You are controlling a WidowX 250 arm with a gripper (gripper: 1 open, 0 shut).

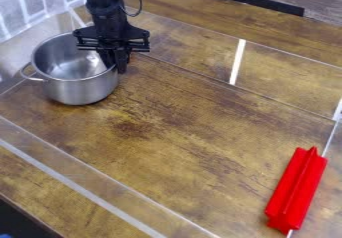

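Observation:
A steel pot (78, 82) with side handles sits at the left edge of the wooden table. The black gripper (114, 54) hangs over the pot's right rim, its fingers low at that rim and partly lost against it; it looks shut, and whether anything is between the fingertips cannot be made out.
A red bar-shaped object (297, 188) lies at the front right. The middle of the wooden table (201, 142) is clear, with white tape strips on it. A pale barrier stands along the left edge behind the pot.

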